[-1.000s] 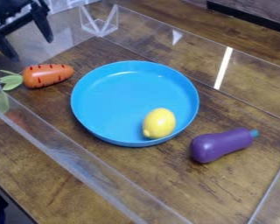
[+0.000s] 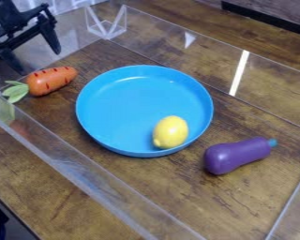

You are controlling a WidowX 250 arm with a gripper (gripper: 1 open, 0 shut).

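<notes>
My black gripper (image 2: 23, 49) is at the top left, open, its fingers pointing down above and just behind a toy carrot (image 2: 50, 81) with green leaves, which lies left of a blue plate (image 2: 121, 98). A yellow lemon (image 2: 169, 132) sits on the plate's lower right. A purple eggplant (image 2: 236, 154) lies on the wood to the right of the plate.
Clear plastic walls (image 2: 78, 173) border the wooden work surface (image 2: 216, 206). Bare wood shows behind the plate, at the right and in front.
The gripper has come slightly down toward the carrot. The plate, lemon and eggplant are where they were, but the carrot has turned slightly.
</notes>
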